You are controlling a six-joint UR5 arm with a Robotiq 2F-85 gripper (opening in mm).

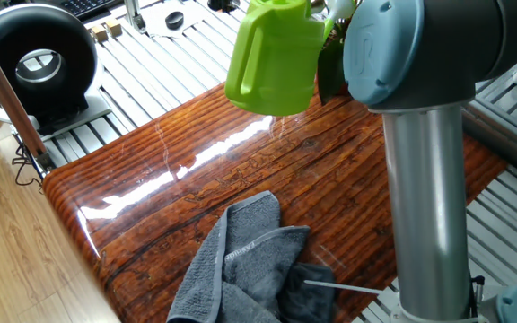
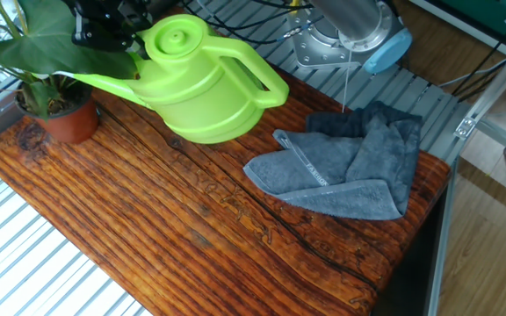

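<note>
Held above the wooden board (image 2: 191, 219) is a bright green watering can (image 2: 196, 92), slightly tilted, its spout (image 2: 104, 85) reaching toward a potted plant (image 2: 70, 123). Exterior view 1 shows the same watering can (image 1: 276, 63) near the top, with the plant (image 1: 332, 67) partly behind my arm. My black gripper (image 2: 128, 35) is at the can's spout side, beside the leaves. It appears shut on the can, which hangs from it; leaves and the can's body hide the exact contact of the fingers.
A crumpled grey towel (image 2: 341, 167) lies on the board near my arm's base (image 2: 345, 44). The board's middle is clear. In exterior view 1, a black ring-shaped device (image 1: 34, 67) stands at the left on the slatted table (image 1: 151, 76).
</note>
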